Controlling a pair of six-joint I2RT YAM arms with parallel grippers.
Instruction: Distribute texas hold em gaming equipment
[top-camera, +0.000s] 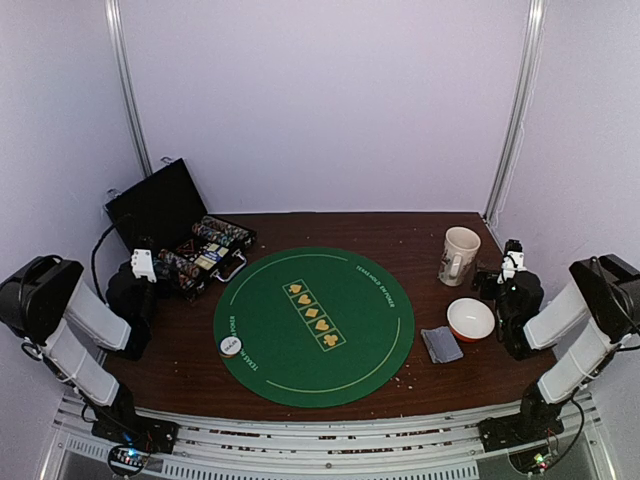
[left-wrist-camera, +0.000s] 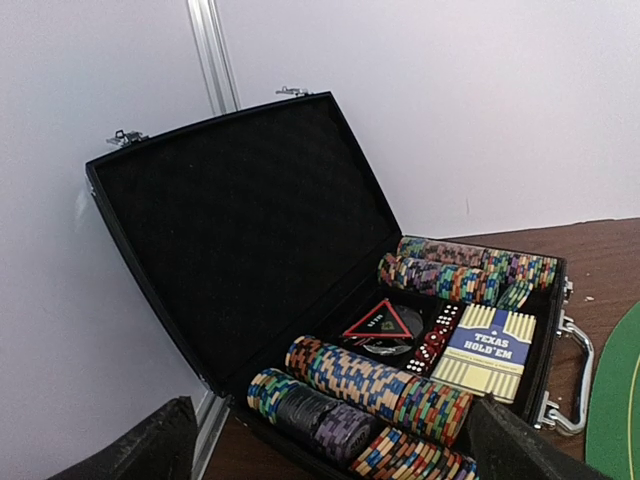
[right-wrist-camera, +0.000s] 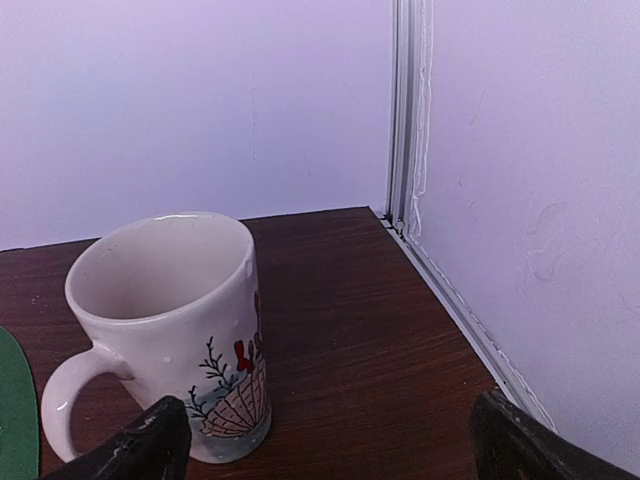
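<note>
An open black poker case (left-wrist-camera: 250, 225) stands at the back left of the table. Inside lie rows of colored chips (left-wrist-camera: 375, 385), red dice (left-wrist-camera: 432, 350) and a Texas Hold'em card deck (left-wrist-camera: 485, 350). The round green mat (top-camera: 250, 300) covers the table's middle, with a white dealer button (top-camera: 230, 346) on its left edge. My left gripper is open in front of the case, its fingers (left-wrist-camera: 165, 440) far apart with no grip on anything. At the right side, my right gripper is open too and empty, close to the mug.
A white mug (right-wrist-camera: 190, 320) with a handle stands upright at the back right. In front of it are a white bowl (top-camera: 470, 319) and a folded grey cloth (top-camera: 441, 345). Bare dark table (top-camera: 340, 228) shows behind the mat. Walls flank both sides.
</note>
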